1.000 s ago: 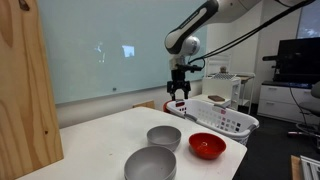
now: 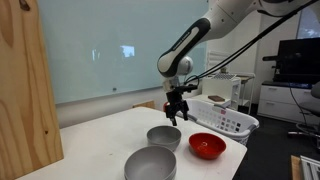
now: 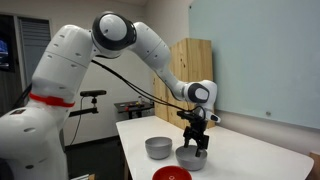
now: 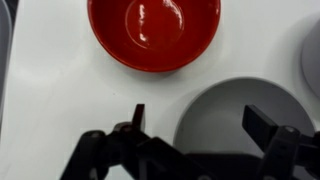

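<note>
My gripper [image 2: 176, 120] stands open above a small grey bowl [image 2: 163, 137], its fingers [image 4: 138, 116] wide apart. From above, the wrist view has that grey bowl [image 4: 235, 115] partly hidden behind the gripper, with no object seen between the fingers. A red bowl [image 2: 208, 146] rests on the white table beside it, and it fills the top of the wrist view. Another grey bowl [image 2: 150, 164] is on the table, at the left in exterior view 2. The bowls I can see into look empty.
A white laundry basket [image 2: 235, 124] stands beyond the red bowl at the table's edge. A wooden panel [image 2: 25, 80] rises at the left of exterior view 1. The white table [image 2: 85, 145] has clear room on the left there.
The arm has come away from above the laundry basket, moving left and lower to over the small grey bowl. All the bowls remain in place.
</note>
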